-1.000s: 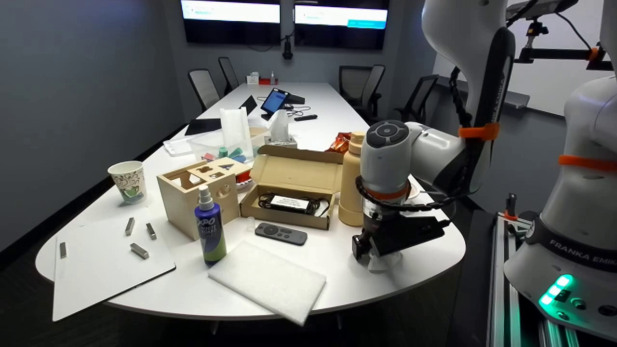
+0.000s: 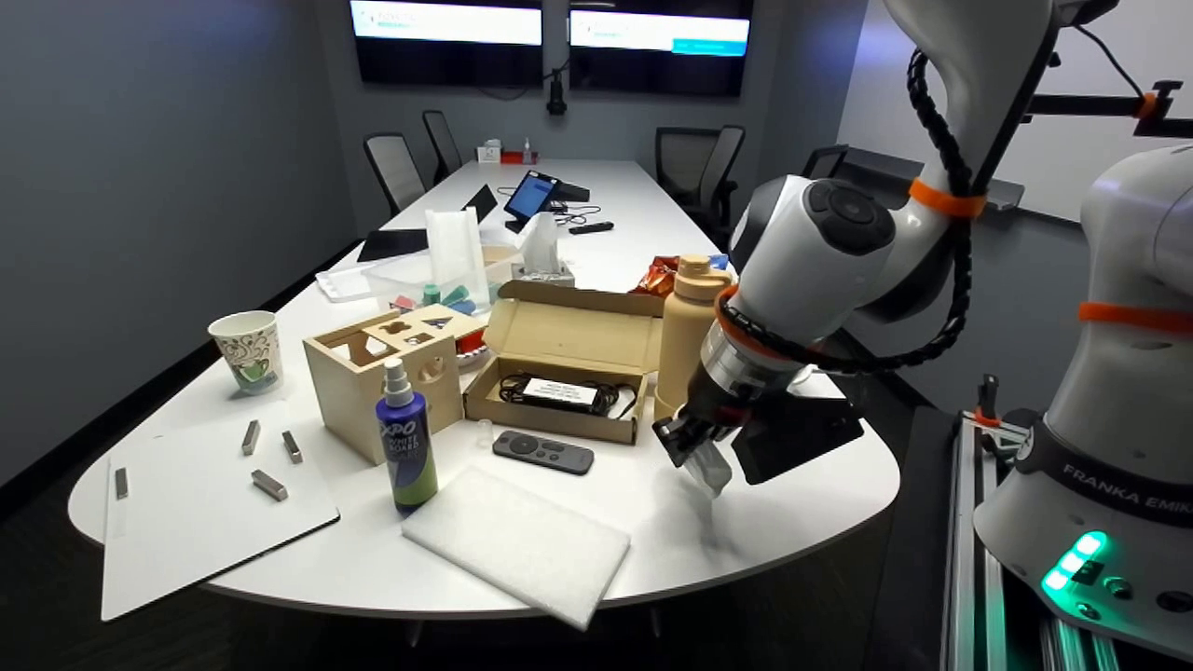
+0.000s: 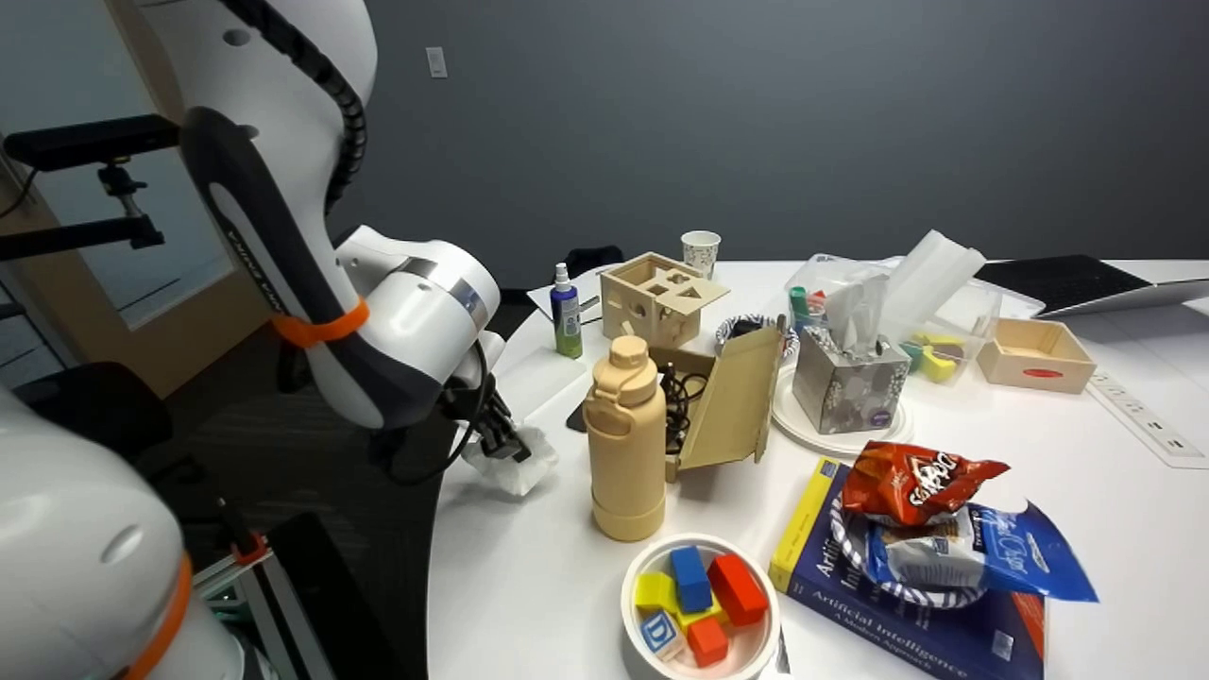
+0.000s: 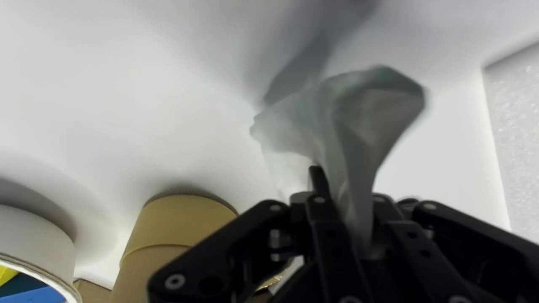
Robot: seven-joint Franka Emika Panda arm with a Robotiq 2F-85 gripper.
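Note:
A crumpled white tissue [image 4: 374,111] sticks out from between the black fingers of my gripper in the wrist view. The fingers stand close together on either side of it, with a narrow gap that the tissue fills, so my gripper is slightly open. In exterior view 1 the tissue [image 2: 707,468] hangs from the tilted gripper [image 2: 695,442], over the right front part of the white table, with a shadow beneath. Exterior view 2 has the tissue [image 3: 516,463] near the table edge, left of the tan bottle [image 3: 626,453].
The tan bottle [image 2: 688,324] and open cardboard box [image 2: 559,419] stand close behind the gripper. A white foam pad [image 2: 520,542], a remote [image 2: 543,452] and a spray bottle [image 2: 405,438] lie or stand to its left. A bowl of blocks [image 3: 754,652] sits nearby.
The arm has tilted, and the gripper has swung left and up in exterior view 1. The tissue has gone with it, from low at the table to a little higher. Other objects have not moved.

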